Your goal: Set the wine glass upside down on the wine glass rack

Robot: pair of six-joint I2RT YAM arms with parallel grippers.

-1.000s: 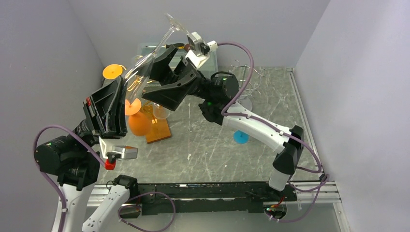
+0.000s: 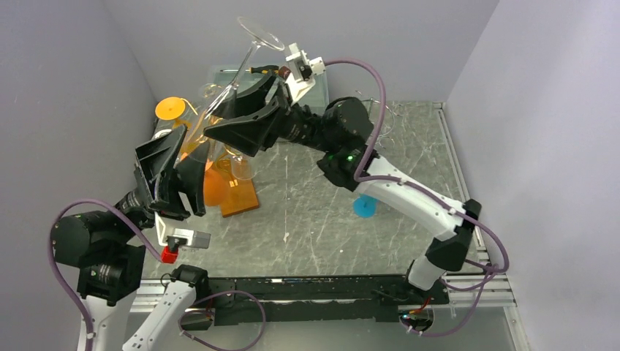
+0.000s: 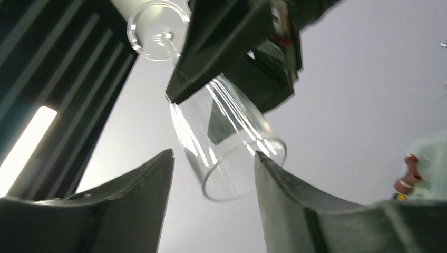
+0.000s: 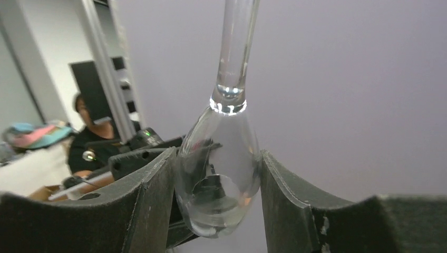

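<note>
A clear wine glass [image 2: 245, 67] is held tilted in the air, its foot up towards the back and its bowl down towards the left arm. My right gripper is shut on the bowl, with a finger pad against each side and the stem rising between them. Around the rim end, my left gripper stands open; its fingers are spread apart, and the glass's rim shows between and beyond their tips. The wire wine glass rack [image 2: 387, 126] stands at the back right of the table, partly hidden behind the right arm.
An orange wine glass hangs upside down [image 2: 214, 188] and a wooden board [image 2: 240, 199] lies below the grippers. Other glassware and a yellow-orange wine glass, hanging foot up [image 2: 170, 108], are at the left back, with a pale tray [image 2: 316, 96] behind. A blue wine glass stands mid-table; the front middle is clear.
My left gripper has opened from its closed hold near the rim. The right gripper has closed onto the bowl, and its arm has shifted, its elbow further right. The glass has tipped slightly leftward.
</note>
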